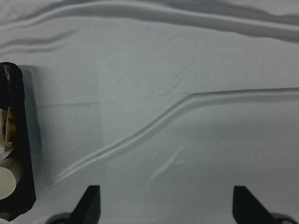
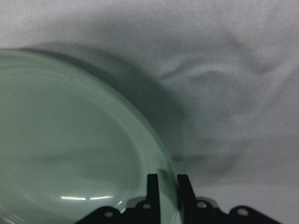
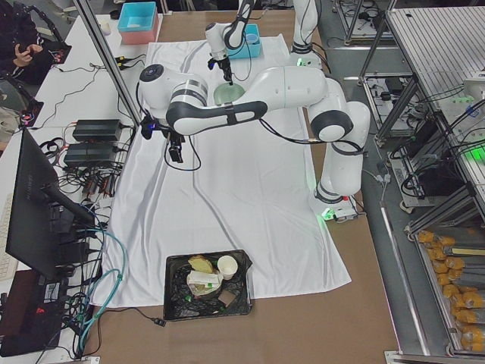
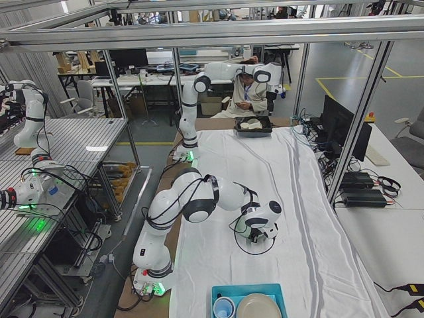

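A pale green dish (image 2: 70,121) rests on the white cloth (image 3: 227,197) toward the far end in the camera left view. My right gripper is at its rim, fingertips close together, one over the inside and one just outside; whether it grips the rim is unclear. My left gripper hangs above the bare cloth, open with nothing between its fingers. A black tray (image 3: 174,303) at the near end holds a cup (image 3: 227,265), a yellowish item (image 3: 201,265) and other items.
A blue bin (image 4: 278,295) with a plate and a cup stands beyond the right arm. A monitor (image 3: 34,208), electronics boxes and cables line the side table. The middle of the cloth is clear apart from wrinkles.
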